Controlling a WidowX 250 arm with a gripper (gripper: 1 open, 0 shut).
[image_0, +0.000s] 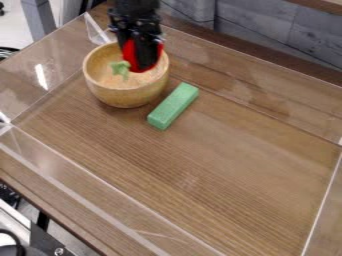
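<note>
My dark gripper is shut on a red object held over the wooden bowl at upper left. A small pale green piece shows just below the red object, over the bowl's interior; whether it is part of the held object is unclear. A green rectangular block lies on the table just right of the bowl.
The wooden table is clear across its right and front. A raised wooden edge runs along the back right, and the table's left edge borders a darker area with cables.
</note>
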